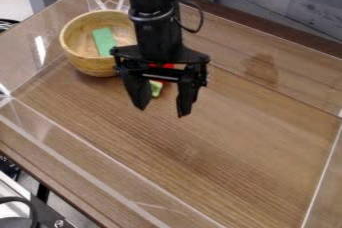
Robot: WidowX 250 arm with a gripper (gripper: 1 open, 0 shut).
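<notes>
The black gripper (160, 90) hangs over the middle of the table with its fingers apart, open. Behind it and mostly hidden are a red object (166, 66) and a small pale green object (155, 89). A wooden bowl (82, 57) stands at the back left, with a mint-green block (103, 39) inside it.
The wooden table (201, 162) is clear in front and to the right. A grey plank wall (281, 2) stands behind at the right. Cables lie beyond the table's left edge.
</notes>
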